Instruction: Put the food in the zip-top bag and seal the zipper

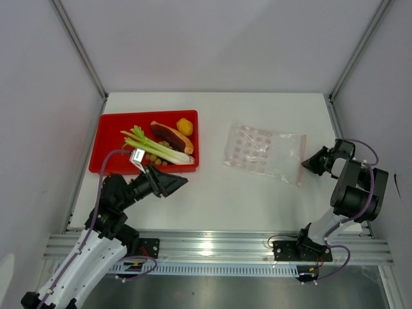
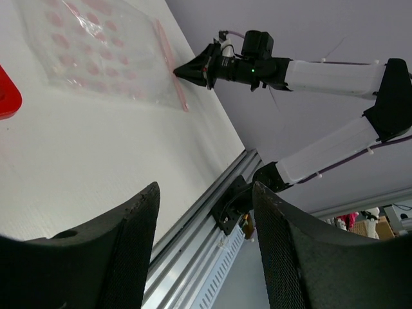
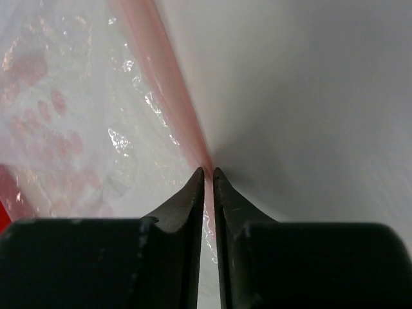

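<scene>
The clear zip top bag (image 1: 257,154), dotted with pink circles and edged by a pink strip (image 1: 301,158), lies flat right of the table's middle. At the strip's right side is my right gripper (image 1: 306,165). In the right wrist view its fingertips (image 3: 199,174) stand almost together over the pink strip; whether they pinch it cannot be told. My left gripper is open and empty, above the table in front of the red tray (image 1: 101,143). In that tray lie celery (image 1: 161,151), a dark reddish-brown long food (image 1: 171,136), a yellow food (image 1: 185,127) and small round brownish pieces.
Bare white table (image 1: 212,199) stretches between the tray and the bag, and along the front. A metal rail (image 1: 206,243) runs along the front edge. Walls close off the back and both sides.
</scene>
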